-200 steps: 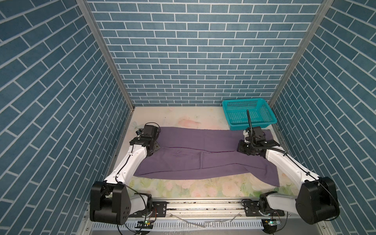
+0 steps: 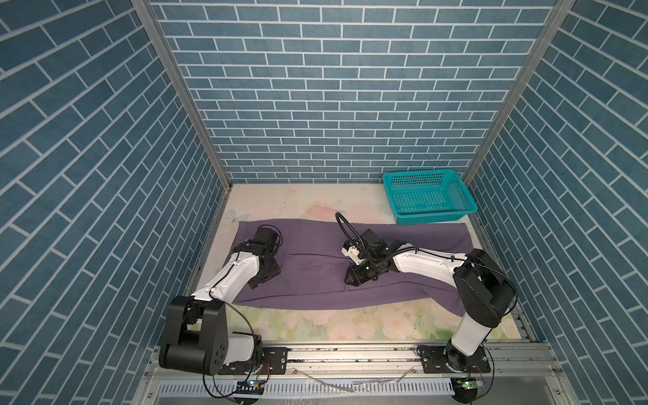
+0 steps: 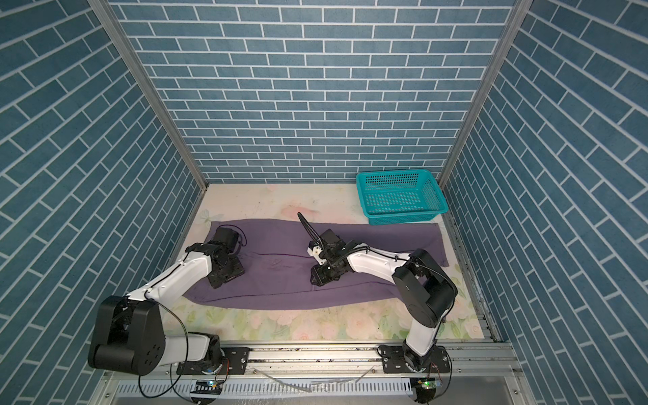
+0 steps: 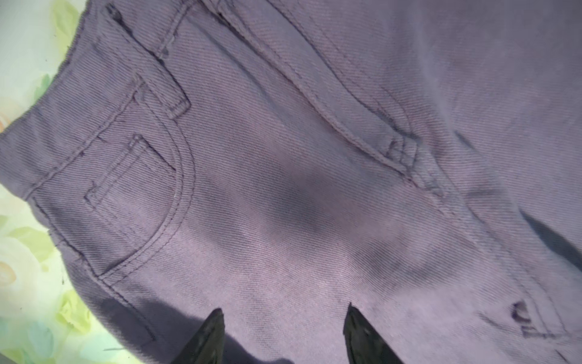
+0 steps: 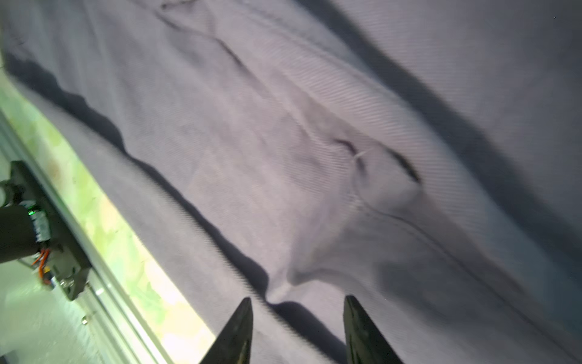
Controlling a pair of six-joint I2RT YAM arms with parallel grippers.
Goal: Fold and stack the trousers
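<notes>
Purple trousers [image 2: 317,270] lie spread across the table, waistband at the left and legs running to the right. In the left wrist view the pocket [image 4: 136,200] and fly area lie flat below my left gripper, whose fingers stand apart with nothing seen between them. My left gripper is over the waist end. My right gripper is open over the middle of the trousers, above a small raised crease [image 5: 388,182]. One leg [image 2: 418,233] lies along the back, the other along the front with a long fold line. The far hem ends are partly hidden by my right arm.
An empty teal basket [image 2: 430,199] stands at the back right, close behind the trousers. Bare floral tabletop [image 2: 303,199] shows along the back, and a strip is free at the front before the metal rail [image 2: 351,354].
My right gripper has swung left from the leg end to the middle of the trousers. My left gripper has shifted slightly toward the front over the waist end.
</notes>
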